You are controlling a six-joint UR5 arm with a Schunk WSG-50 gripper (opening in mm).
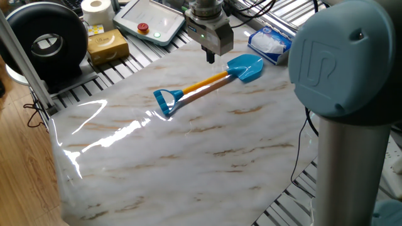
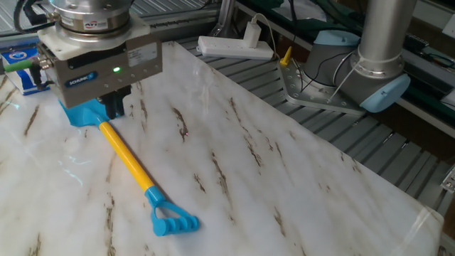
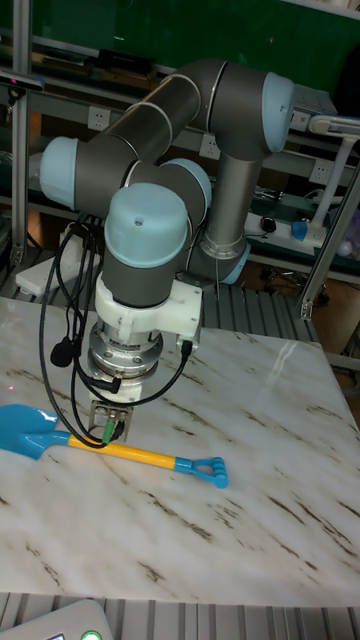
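Observation:
A toy shovel with a blue blade [image 1: 245, 67], a yellow shaft [image 2: 126, 155] and a blue D-shaped handle [image 2: 173, 220] lies on the marble-patterned table [image 1: 182, 169]. My gripper [image 1: 210, 59] points down above the shovel, by the blade end of the shaft. In exterior view 2 its dark fingers [image 2: 118, 104] overlap the place where blade and shaft join. The shovel lies flat, and nothing shows held. Whether the fingers stand apart is unclear from these angles. In exterior view 3, the wrist and cables hide the fingers.
A blue-and-white tissue pack [image 1: 270, 45] sits at the table's edge near the blade. Beyond the far edge are a cardboard box [image 1: 108, 47], a teach pendant [image 1: 151, 20] and a black ring-shaped object [image 1: 44, 44]. Most of the tabletop is bare.

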